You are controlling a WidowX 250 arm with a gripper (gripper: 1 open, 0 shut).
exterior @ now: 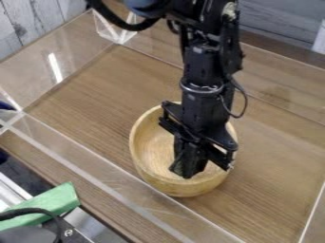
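Observation:
A black robot arm comes down from the top of the camera view, its gripper [188, 159] low inside a round tan bowl [155, 173] on the wooden surface. The fingertips are close together near the bowl's floor; nothing shows between them, though the housing hides part of the bowl.
Clear low walls [89, 167] border the wooden surface [102, 114], which is mostly bare to the left and right of the bowl. A green object [48, 201] lies outside at the lower left. A clear holder stands at the back left.

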